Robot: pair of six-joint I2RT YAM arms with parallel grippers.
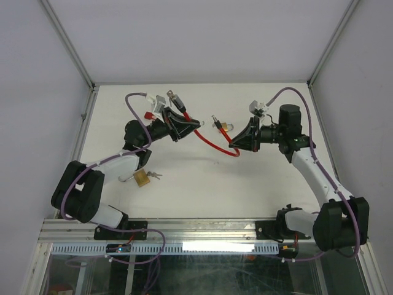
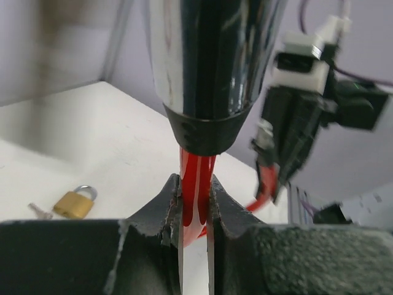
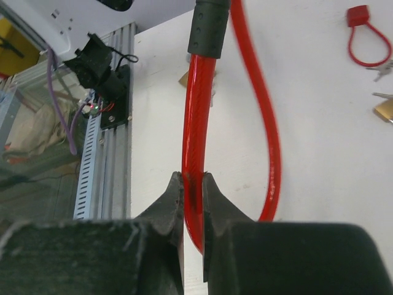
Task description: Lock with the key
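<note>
A red cable lock (image 1: pixel 212 145) with dark metal ends hangs between my two grippers above the table. My left gripper (image 1: pixel 191 132) is shut on the red cable near its thick lock barrel (image 2: pixel 209 74), which rises large in the left wrist view. Close to the other end, my right gripper (image 1: pixel 238 149) is shut on the same cable, and the end piece (image 3: pixel 209 27) stands above its fingers. The two ends are apart, and the cable sags in a curve between the grippers. Whether a key sits in the barrel I cannot tell.
Behind the arms lie a brass padlock (image 1: pixel 225 126) and, partly behind the left arm, a red cable padlock (image 1: pixel 149 115). Another brass padlock (image 1: pixel 141 178) and keys (image 1: pixel 154 175) lie front left. The table's front middle is free.
</note>
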